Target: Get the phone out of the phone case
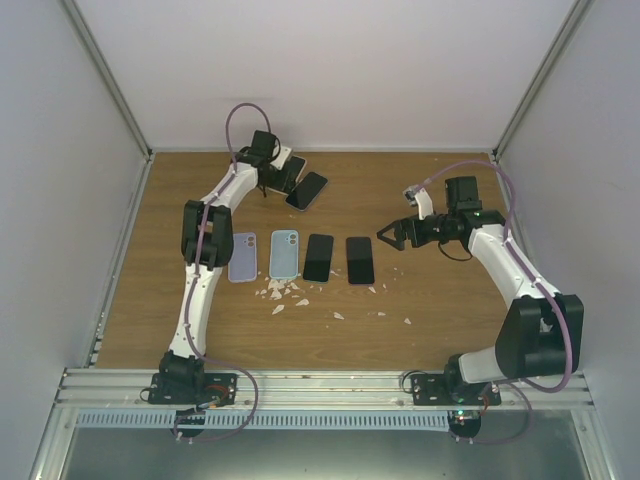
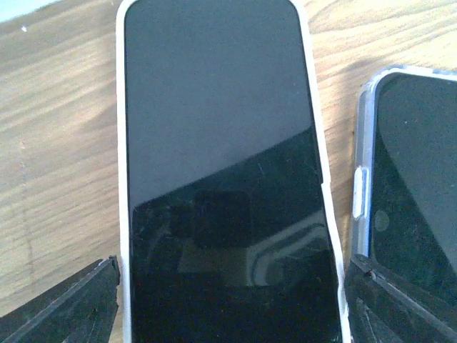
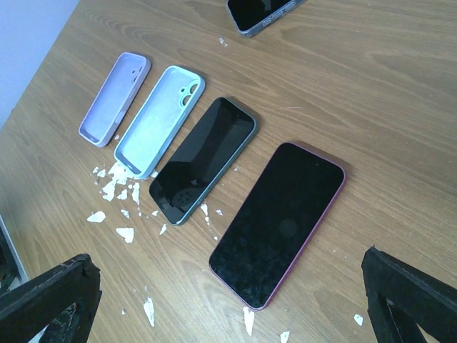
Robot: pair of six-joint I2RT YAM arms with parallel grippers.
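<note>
A phone with a black screen (image 2: 221, 93) lies face up in a white case (image 2: 323, 153) at the back left of the table. My left gripper is over its near end, part open, one fingertip close beside each long edge; whether they touch is hard to tell. To the right lies a second phone (image 2: 421, 171) in a clear case (image 2: 365, 128). Over the table's right side my right gripper (image 1: 394, 236) stands open, its fingers (image 3: 64, 296) wide apart and nothing between them.
Mid-table, a purple case (image 1: 242, 258) and a light blue case (image 1: 284, 255) lie empty. Two bare phones, a dark one (image 1: 318, 258) and a purple-edged one (image 1: 360, 262), lie right of them. Pale flakes (image 3: 125, 234) are scattered in front. The right rear tabletop is clear.
</note>
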